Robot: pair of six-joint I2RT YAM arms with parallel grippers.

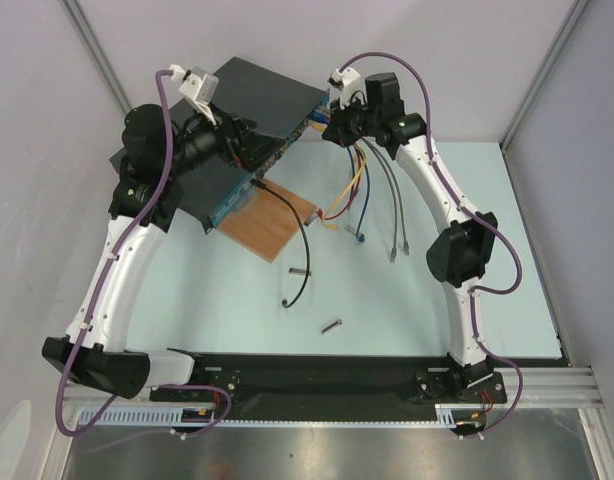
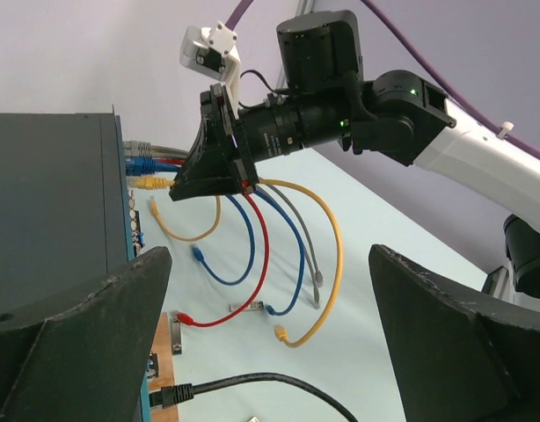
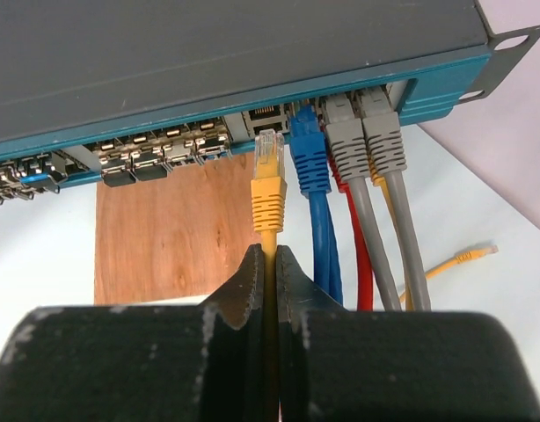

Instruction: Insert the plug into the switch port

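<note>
My right gripper is shut on the yellow cable just behind its plug (image 3: pixel 268 198), as the right wrist view shows. The plug's clear tip points at the switch (image 3: pixel 252 53) and stands just outside an empty port (image 3: pixel 266 116), left of a seated blue plug (image 3: pixel 308 145). In the left wrist view, the yellow plug (image 2: pixel 149 183) and the right gripper are level with the switch's port side. Over the switch, in the top view, my left gripper (image 1: pixel 255 150) stands open with nothing between its fingers.
Grey plugs (image 3: pixel 345 132) and hanging blue, red and grey cables crowd the space right of the port. A black cable (image 1: pixel 299 225) runs from the switch's near end. A wooden board (image 1: pixel 272 220) lies below. The table's front right is clear.
</note>
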